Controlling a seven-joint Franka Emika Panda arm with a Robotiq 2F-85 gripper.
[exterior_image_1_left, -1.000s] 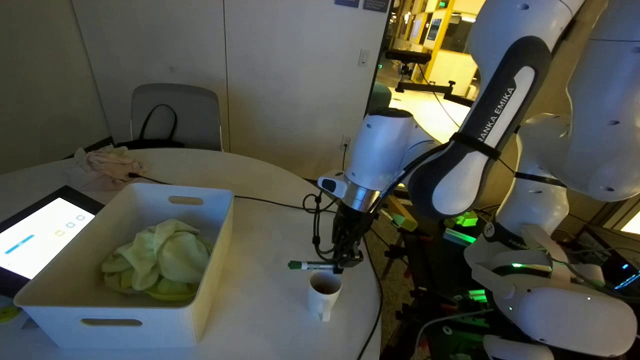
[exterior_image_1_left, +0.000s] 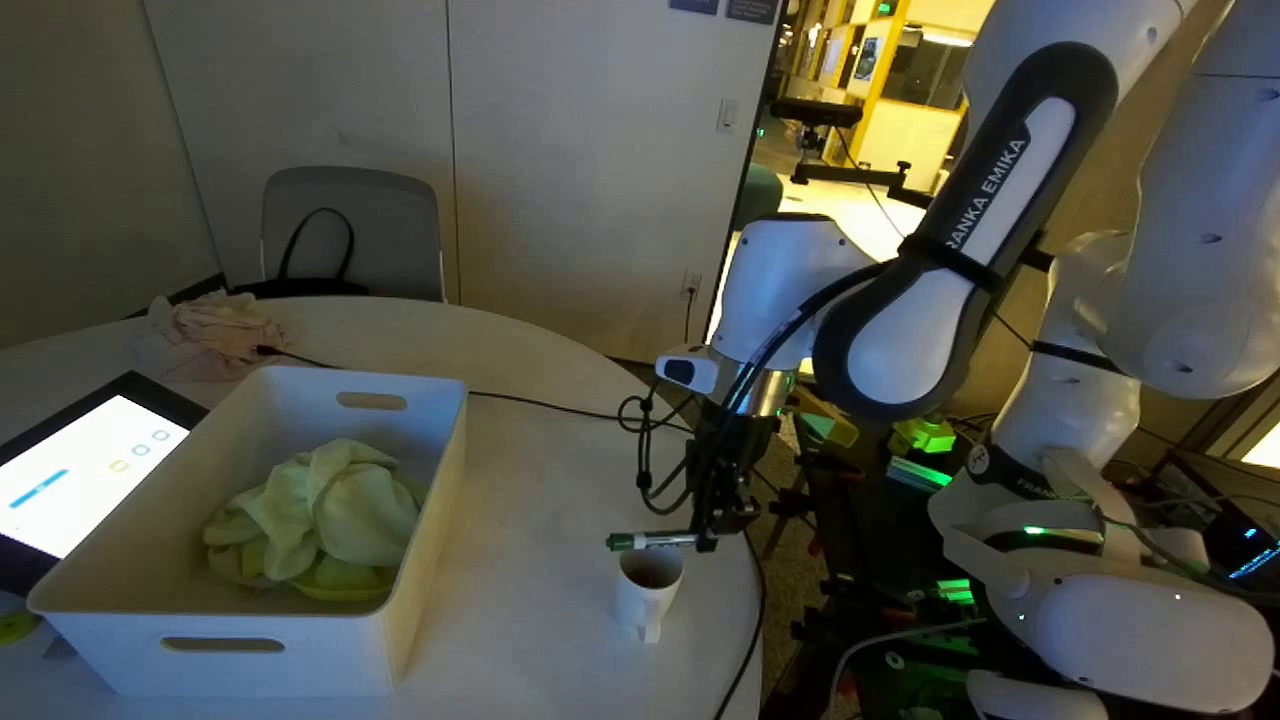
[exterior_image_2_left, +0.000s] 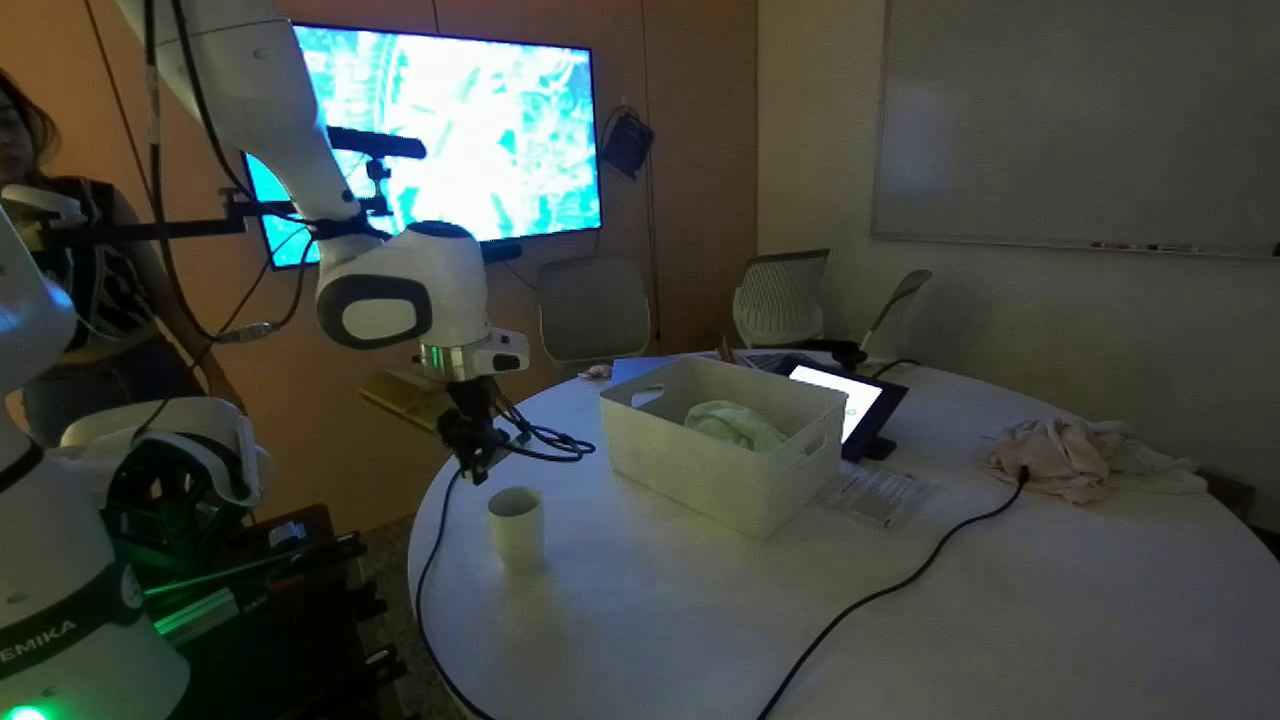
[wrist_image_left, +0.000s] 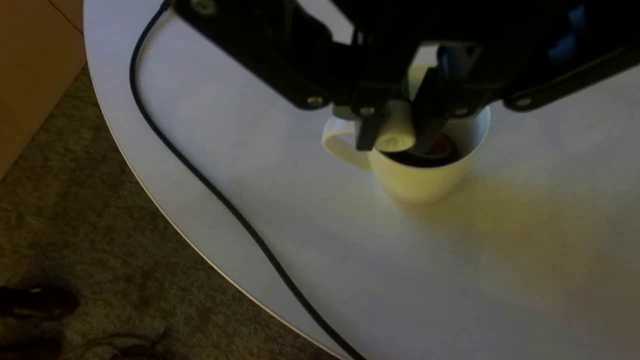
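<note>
A marker with a green cap (exterior_image_1_left: 620, 542) and white barrel lies level in my gripper (exterior_image_1_left: 705, 540), which is shut on it near one end. Below it a white mug (exterior_image_1_left: 649, 596) stands upright on the table, with the marker passing over its rim in exterior view 1. From the wrist, the marker's white end (wrist_image_left: 396, 141) shows between the dark fingers, above the mug (wrist_image_left: 423, 180). Something dark with a red patch is visible inside the mug. In exterior view 2 my gripper (exterior_image_2_left: 476, 470) hangs up and to the left of the mug (exterior_image_2_left: 517, 528); the marker is hard to make out there.
A white bin (exterior_image_1_left: 426, 528) holding a pale green cloth (exterior_image_1_left: 324, 510) stands left of the mug. Beside it is a lit tablet (exterior_image_1_left: 90, 468). A black cable (wrist_image_left: 240, 222) runs along the table edge near the mug. Bare table lies between bin and mug.
My gripper has moved right in exterior view 1, still holding the marker, and the wrist has tilted. The marker's green end now sits closer to the mug's left side. The mug has not moved.
</note>
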